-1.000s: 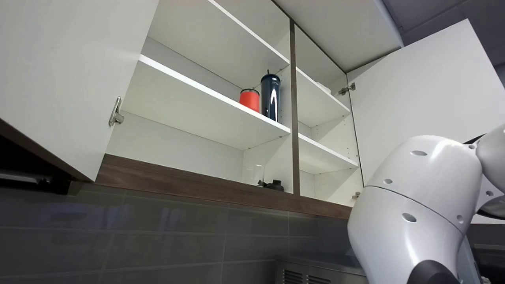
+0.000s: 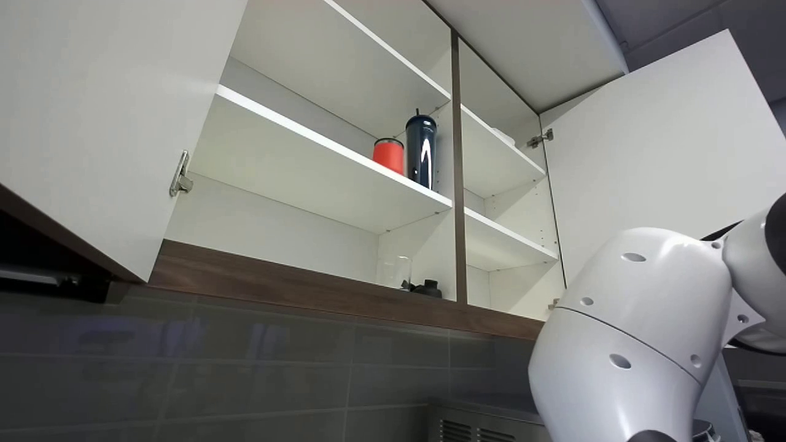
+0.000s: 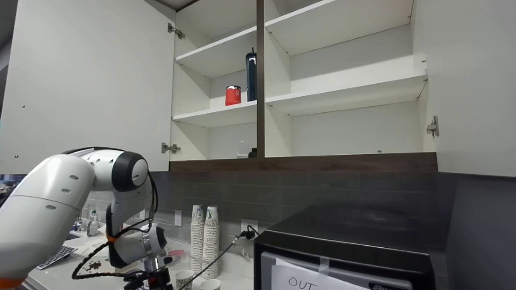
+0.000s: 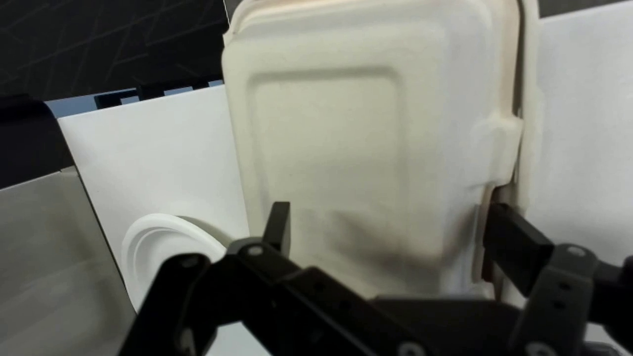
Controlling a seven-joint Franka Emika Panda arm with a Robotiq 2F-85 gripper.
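In the wrist view an off-white clamshell food container (image 4: 332,136) with a rounded recessed lid fills the middle. My gripper stands open over its near part. The left finger (image 4: 277,228) shows against the lid, inside the container's left edge. Its right finger (image 4: 516,246) is by the right seam, where a small gap opens between lid and base; whether it touches cannot be told. Exterior view 2 shows much of the arm, its wrist end (image 3: 157,278) low above the counter, its gripper at the lower edge of the frame. Exterior view 1 shows just the upper arm (image 2: 626,331).
A white plate (image 4: 172,252) lies left of the container on a white surface. Stacked paper cups (image 3: 211,241) and a black appliance (image 3: 346,229) stand right of the arm. Above, the cabinet is open, with a red tumbler (image 3: 233,95) and dark bottle (image 3: 251,76) on a shelf.
In exterior view 1 the upper arm has moved slightly left and down. The cabinet, its doors and the items on its shelves are unchanged.
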